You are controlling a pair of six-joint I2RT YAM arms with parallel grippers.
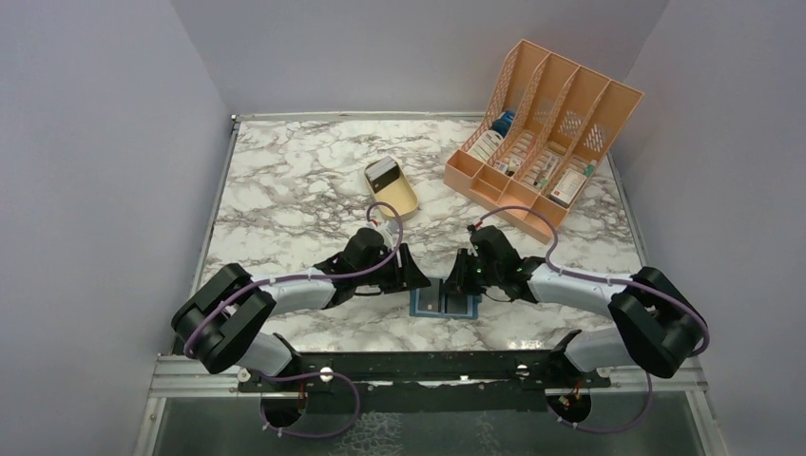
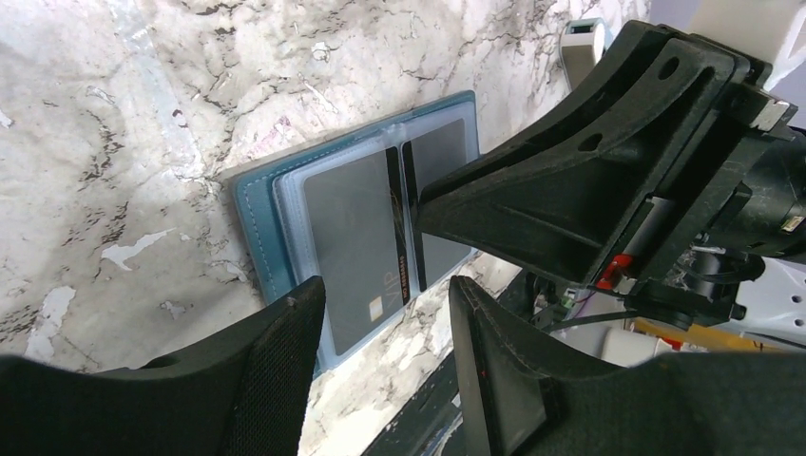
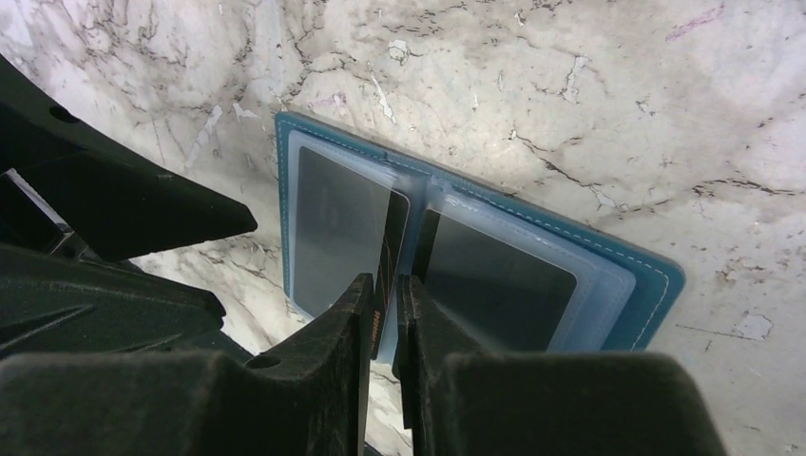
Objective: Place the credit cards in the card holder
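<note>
The blue card holder [image 1: 444,313] lies open on the marble table between my arms, with clear sleeves; the left wrist view shows a "VIP" card sleeve [image 2: 347,247]. My left gripper [image 1: 412,277] is part open above its near end, with nothing visible between its fingers. My right gripper [image 1: 460,277] is over the middle of the holder [image 3: 644,285] at the divide between the two sleeves, fingertips slightly apart; whether anything is between them is unclear.
A yellow tray [image 1: 399,198] with grey cards [image 1: 382,173] stands behind the holder. A peach organizer [image 1: 494,195] with boxes fills the back right. The left part of the table is clear.
</note>
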